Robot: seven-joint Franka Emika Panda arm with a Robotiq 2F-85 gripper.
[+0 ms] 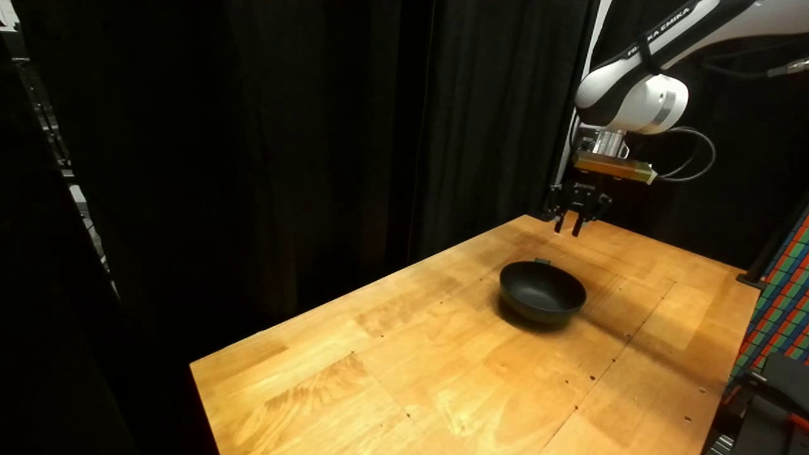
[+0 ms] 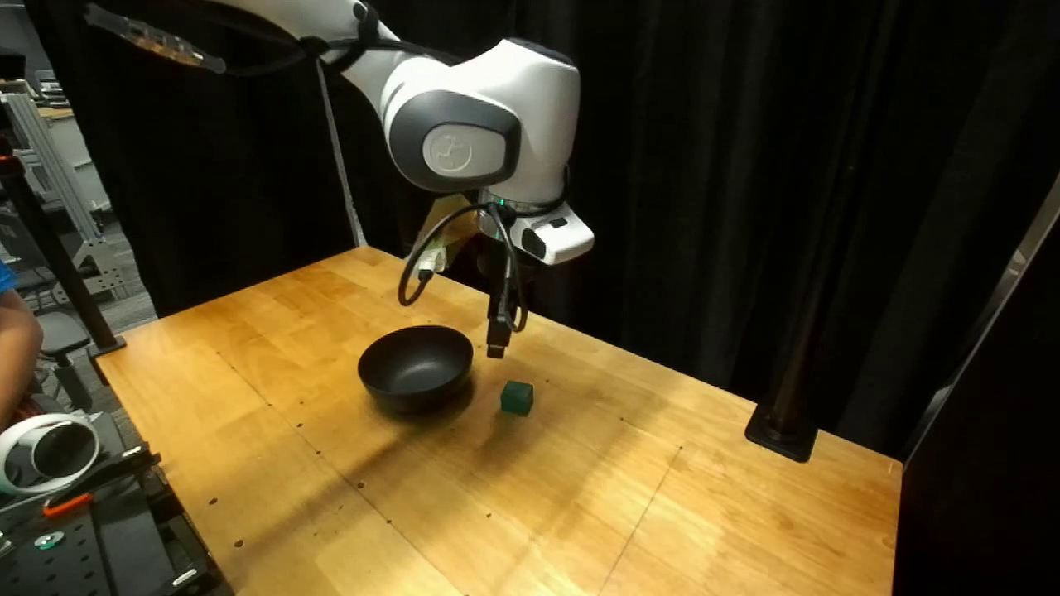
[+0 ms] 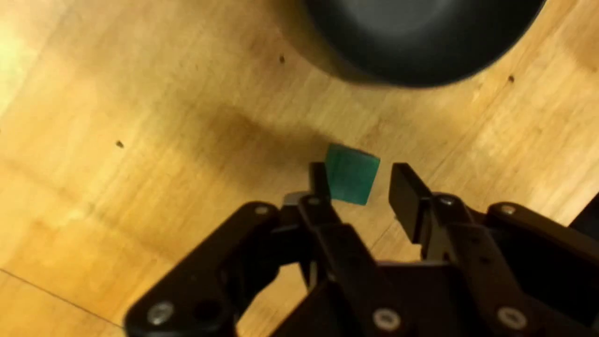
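A small green cube (image 2: 517, 397) rests on the wooden table beside a black bowl (image 2: 415, 366). From exterior view 1 the bowl (image 1: 542, 291) hides most of the cube, and only a dark green edge (image 1: 542, 261) shows behind its rim. My gripper (image 1: 569, 226) hangs in the air above the table, past the bowl. In the wrist view the gripper has a gap between its fingers, and the cube (image 3: 352, 174) appears below that gap, closer to the left finger (image 3: 318, 180). Nothing is held; the cube stays on the table.
The wooden table (image 2: 636, 467) is clear apart from the bowl, cube and post bases. A black post base (image 2: 782, 432) stands at its back edge, with dark curtains behind. Equipment (image 2: 79, 516) sits off the table's left side in exterior view 2.
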